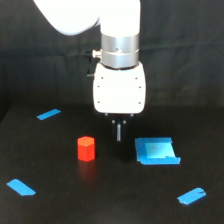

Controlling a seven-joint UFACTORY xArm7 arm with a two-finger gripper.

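A red-orange block stands upright on the black table, left of the middle. Right of centre lies a blue-edged square with a paler light-blue inside. My white gripper points down between the two, touching neither as far as I can see. Its fingers look like one narrow grey shape, and whether they are apart is too small and dark to make out. Nothing visible hangs from it.
Strips of blue tape lie on the table at the back left, front left and front right. Bare black table surrounds the block and the square. A dark curtain hangs behind.
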